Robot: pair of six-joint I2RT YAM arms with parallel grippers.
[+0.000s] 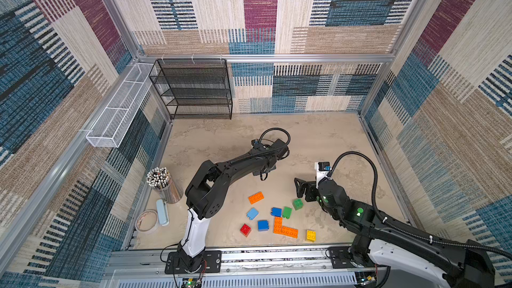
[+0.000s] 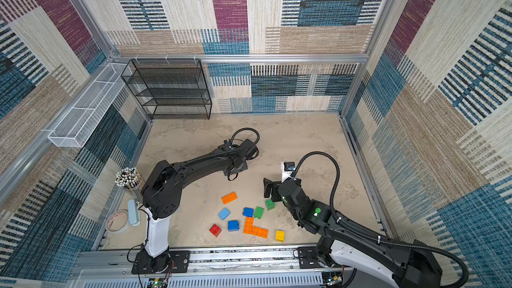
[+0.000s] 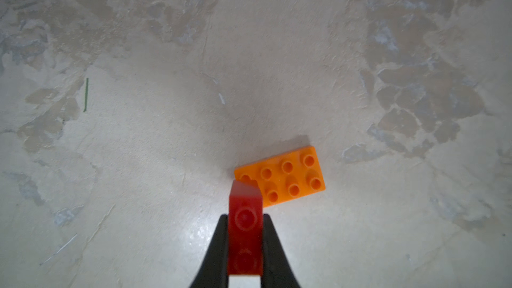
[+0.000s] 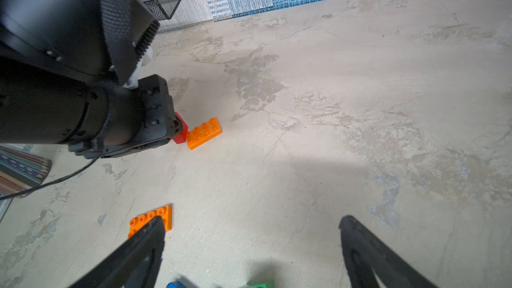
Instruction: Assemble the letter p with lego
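Observation:
Shut on a red brick [image 3: 245, 234], my left gripper is over the far part of the table, pointing down. Just past that brick lies an orange brick [image 3: 290, 173] with its studs up; the red brick overlaps its near left corner in the left wrist view. In the right wrist view the red brick [image 4: 180, 128] appears beside the end of the orange brick [image 4: 204, 132]; whether they touch I cannot tell. My right gripper stands open, nothing between its fingers, behind a green brick [image 1: 297, 203].
Toward the front lie another orange brick [image 1: 256, 197], blue bricks [image 1: 263, 225], a second green brick [image 1: 287, 212], an L of orange bricks [image 1: 285, 231], a red brick [image 1: 245, 230] and a yellow brick [image 1: 311, 235]. A pencil cup [image 1: 169, 189] stands left. The back right is clear.

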